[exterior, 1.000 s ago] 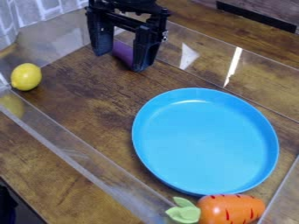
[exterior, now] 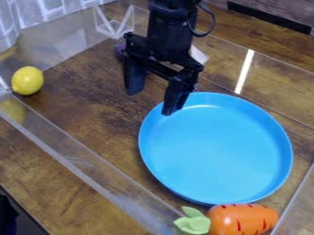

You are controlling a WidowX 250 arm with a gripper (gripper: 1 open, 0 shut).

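My black gripper point(exterior: 160, 83) hangs over the upper middle of the wooden surface, its fingers spread open with nothing visible between them, just above the back-left rim of the blue plate point(exterior: 215, 151). A yellow lemon-like object point(exterior: 28, 81) lies at the left. An orange toy carrot point(exterior: 243, 218) with a pale green top lies at the front right. A purple object point(exterior: 124, 50) is mostly hidden behind the gripper.
Clear plastic walls run along the left and front. Bare wood point(exterior: 86, 119) lies left of the plate, with more free surface at the back right.
The gripper has come down and forward toward the plate, now covering more of the middle. The plate, lemon and carrot have not moved.
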